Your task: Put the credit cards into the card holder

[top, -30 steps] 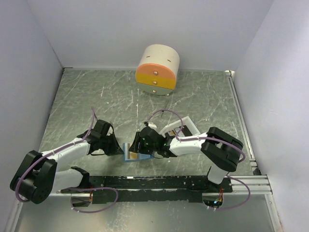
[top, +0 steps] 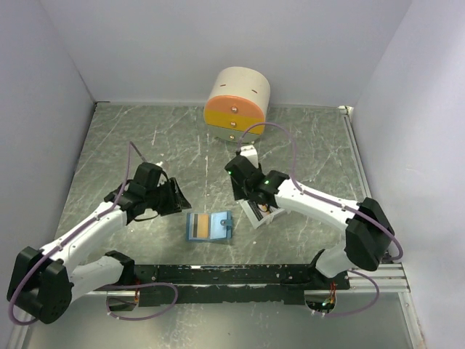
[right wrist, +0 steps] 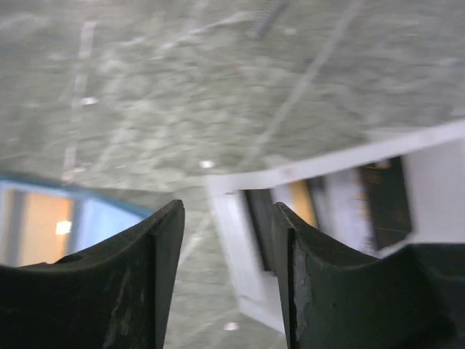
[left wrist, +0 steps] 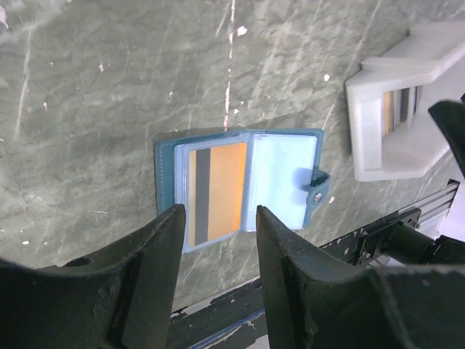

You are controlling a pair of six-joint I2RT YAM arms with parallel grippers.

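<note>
The blue card holder [top: 209,227] lies unfolded on the table. In the left wrist view a gold card [left wrist: 227,193] with a dark stripe sits in its left side, while the pale right side [left wrist: 283,171] shows no card. My left gripper is partly open above the holder, nothing between its fingers. A white box [left wrist: 369,138] to the right of the holder contains several cards [right wrist: 385,200], partly hidden by my right arm from above. Over the box's left end, my right gripper hangs partly open and empty.
An orange and yellow drawer toy [top: 236,113] stands at the back. A small dark strip [right wrist: 266,17] lies on the table beyond the box. Bare tabletop [top: 109,156] extends across the back left.
My right gripper has moved up and right, from over the card holder to the white box, uncovering the holder. The left gripper has shifted slightly up and its fingers look wider.
</note>
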